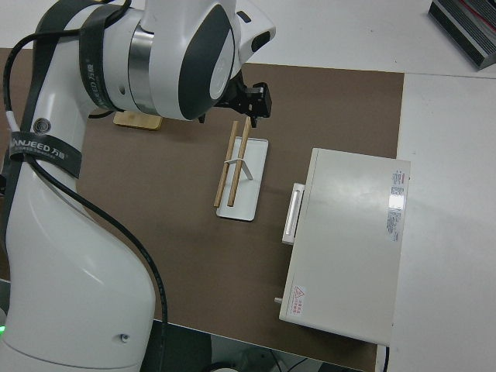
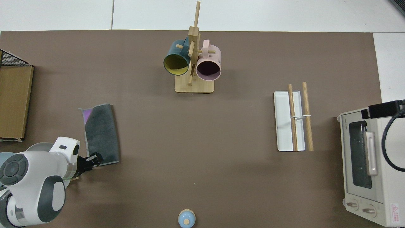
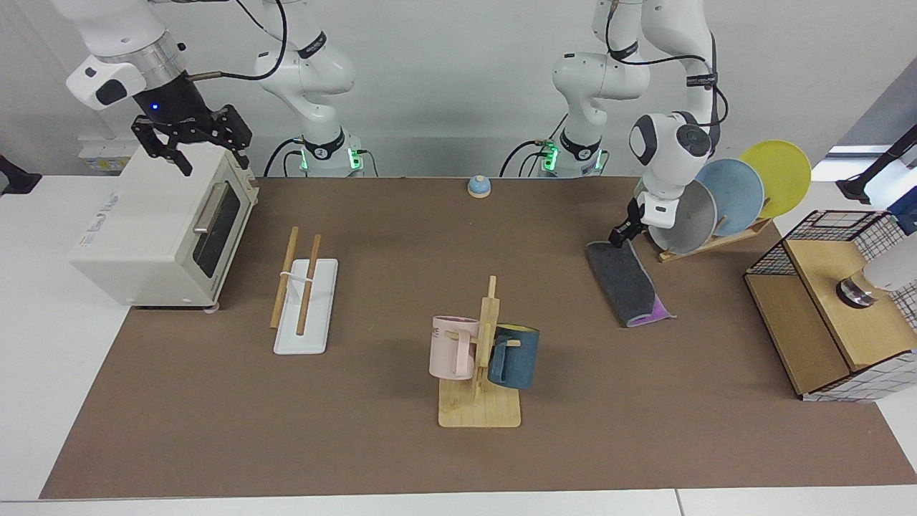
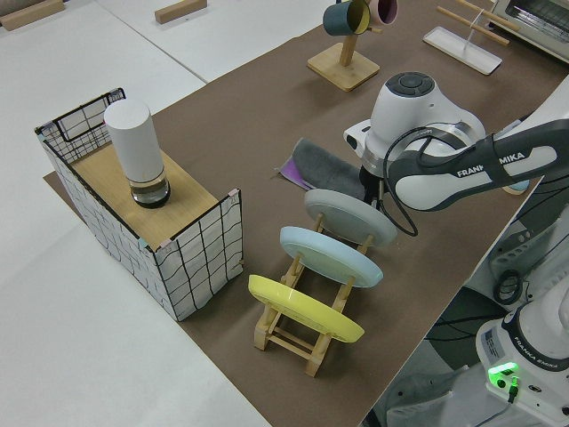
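Note:
A dark grey cloth with a purple corner [image 2: 101, 133] lies on the brown mat near the plate rack. One gripper [image 2: 91, 161] is at the cloth's near end, beside the grey plate [image 3: 690, 223]; whether it holds the cloth is unclear. The other gripper [image 1: 248, 101] hangs over the white oven [image 3: 155, 232], its fingers hard to judge. A blue mug [image 2: 176, 60] and pink mug [image 2: 208, 66] hang on a wooden tree.
A wire basket with wooden shelves [image 2: 15, 98] stands beside the rack of blue and yellow plates [image 4: 307, 307]. A white stand with two rods [image 2: 283, 121] and a small blue round object [image 2: 186, 219] sit on the mat. The middle is clear.

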